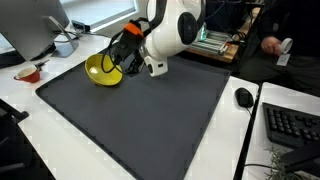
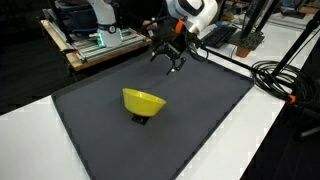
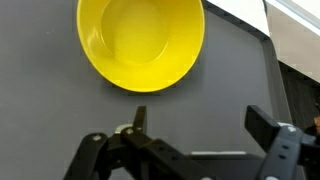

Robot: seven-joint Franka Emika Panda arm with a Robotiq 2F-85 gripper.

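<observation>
A yellow bowl (image 1: 100, 72) rests on the dark mat, tilted so that its inside faces the first exterior camera. In the second exterior view, the bowl (image 2: 145, 104) has a small dark thing (image 2: 140, 119) beneath it, too shaded to identify. My gripper (image 1: 144, 70) hangs over the mat, just right of the bowl in the first exterior view. From the wrist, the bowl (image 3: 143, 40) fills the top of the picture, beyond the gripper. The fingers stand wide apart with no object visible between them, and the bowl is outside them.
A red mug (image 1: 28, 74) stands beyond the mat at the left. A mouse (image 1: 244, 98) and a keyboard (image 1: 292, 130) lie to the right. Coiled black cable (image 2: 275, 75) sits off the mat's edge. Most of the dark mat (image 1: 150, 120) is clear.
</observation>
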